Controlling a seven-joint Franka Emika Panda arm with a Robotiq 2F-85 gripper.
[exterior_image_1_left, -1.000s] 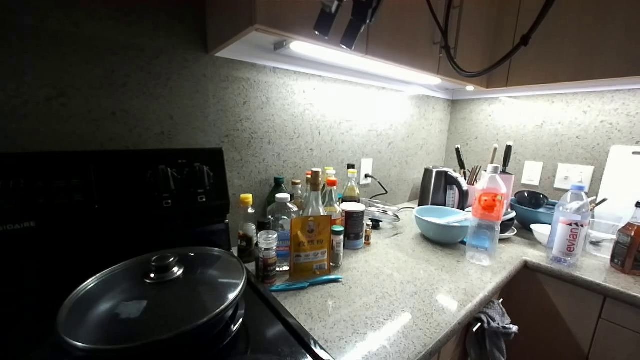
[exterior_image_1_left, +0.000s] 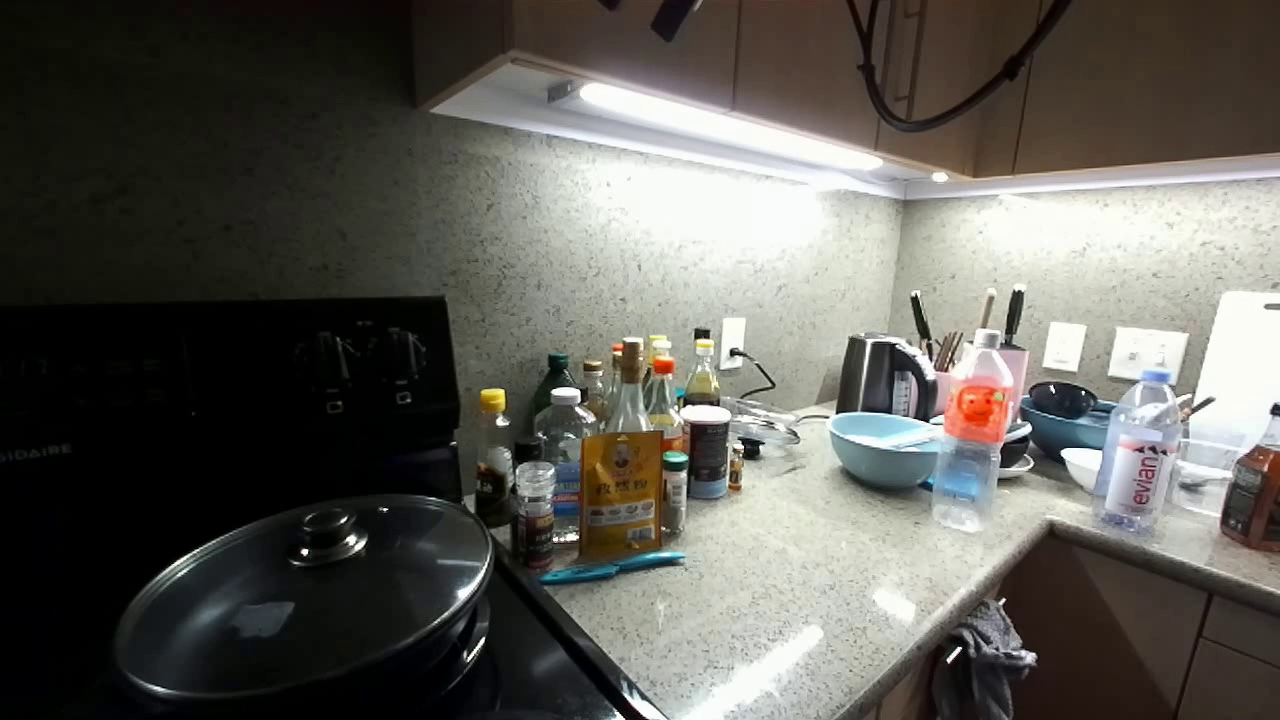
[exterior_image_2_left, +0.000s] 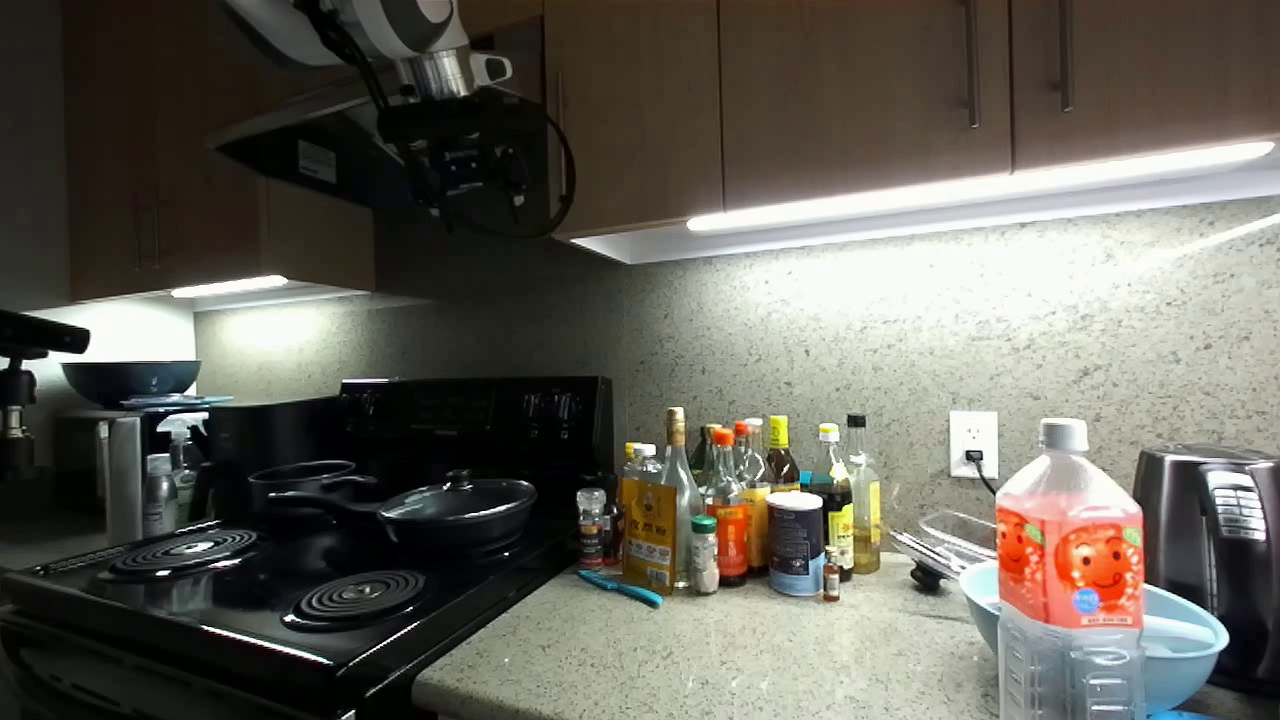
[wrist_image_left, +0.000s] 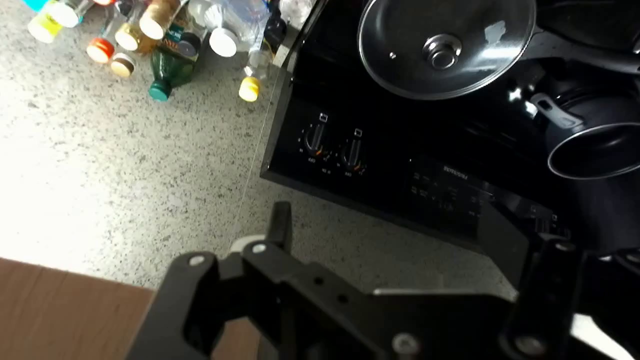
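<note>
High above the stove, by the range hood and upper cabinets, hangs my gripper (exterior_image_2_left: 486, 204). In the wrist view the gripper stands open, its two dark fingers wide apart with only the backsplash and stove panel behind the gap. It touches nothing that I can see. Below it, a lidded pan (exterior_image_2_left: 462, 510) rests at the back right of the black stove (exterior_image_2_left: 240, 624), its glass lid (wrist_image_left: 414, 48) topped by a round knob. A smaller pot (exterior_image_2_left: 294, 480) sits to its left. On the counter, several bottles and an orange seasoning packet (exterior_image_1_left: 621, 492) stand beside the stove.
A teal knife (exterior_image_1_left: 614, 566) lies on the counter in front of the packet. Farther right are a light blue bowl (exterior_image_1_left: 882, 450), a red-labelled bottle (exterior_image_1_left: 974, 432) and a kettle (exterior_image_1_left: 873, 374). The front counter (exterior_image_1_left: 768, 600) is clear. Upper cabinets (exterior_image_2_left: 636, 108) are close to the arm.
In exterior view 1 my fingertips have risen and shifted slightly, leaving only their ends at the top edge. The hanging cable has moved up and left. Nothing on the counter or stove has moved.
</note>
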